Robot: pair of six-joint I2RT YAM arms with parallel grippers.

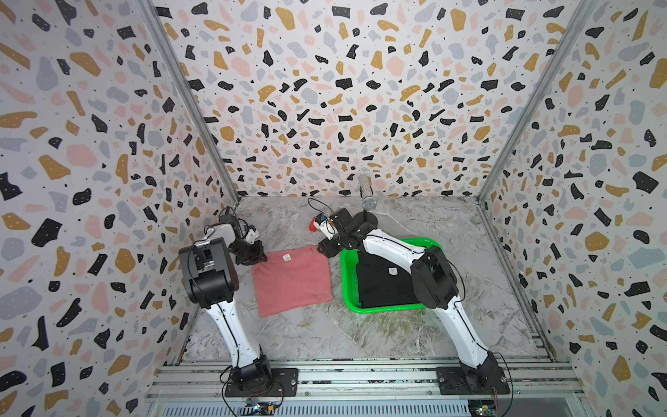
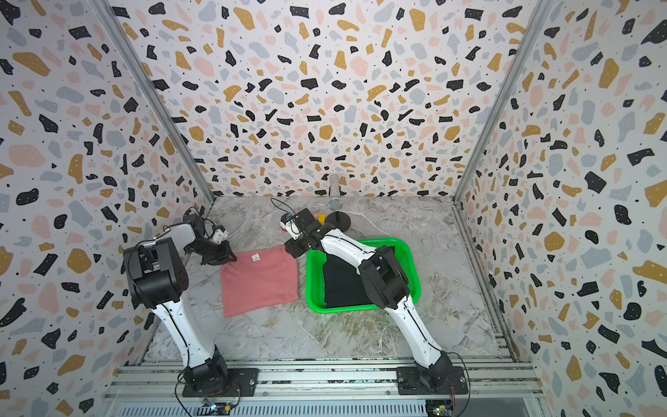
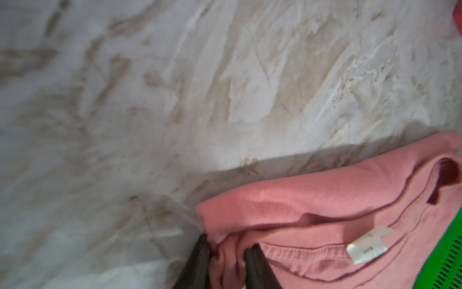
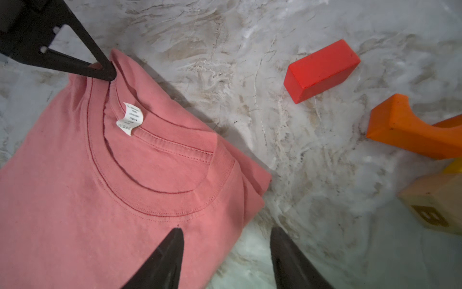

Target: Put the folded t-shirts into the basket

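A folded pink t shirt [image 1: 295,286] lies flat on the table left of the green basket [image 1: 351,292], its white neck label facing up. Inside the basket rests a black t shirt [image 1: 382,286]. My left gripper is at the pink shirt's far left shoulder, cloth bunched in pleats between its part-spread fingers [image 3: 258,267]; how firmly they pinch cannot be told. Over the shirt's far right corner, my right gripper stands open, nothing gripped. The corner's edge shows beyond and between its fingertips.
Behind the shirt lie a red block [image 4: 320,69], an orange arched block [image 4: 409,127] and a wooden block [image 4: 435,200]. A lamp-like stand [image 2: 337,221] is at the back. My right arm [image 1: 396,248] crosses above the basket. Table in front is clear.
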